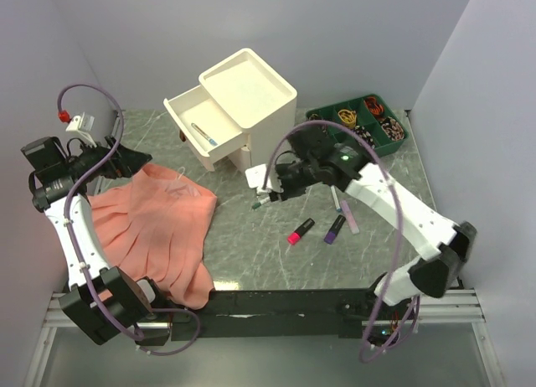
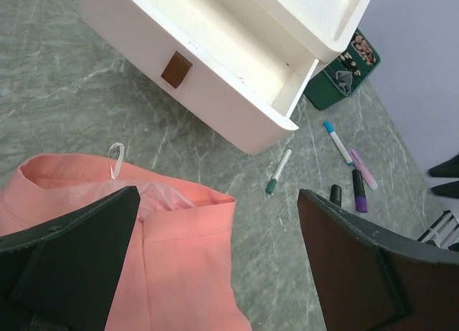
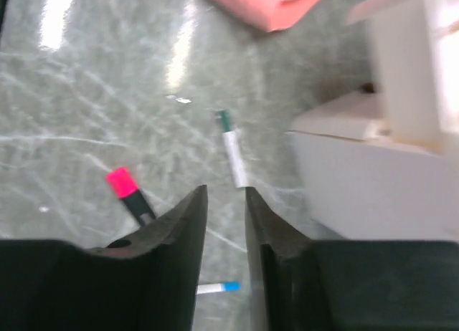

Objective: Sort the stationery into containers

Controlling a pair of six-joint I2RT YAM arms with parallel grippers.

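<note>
A green-capped white marker (image 2: 278,171) lies on the table near the open drawer's corner. Over the table hangs my right gripper (image 1: 280,194); in the right wrist view its fingers (image 3: 188,220) stand a little apart, with that marker beyond their tips and nothing held. A black marker with a pink end (image 1: 301,231), a purple-ended black marker (image 1: 334,229), a pink-purple marker (image 1: 350,217) and a blue-capped white marker (image 2: 338,142) lie to the right. My left gripper is open and empty above the salmon cloth case.
The white cabinet's drawer (image 1: 180,110) is pulled out, with a blue-ended pen (image 1: 203,134) inside. A green divided tray (image 1: 394,149) holding cable bundles stands at the back right. The salmon cloth case (image 1: 159,236) covers the left. Its right side borders bare table.
</note>
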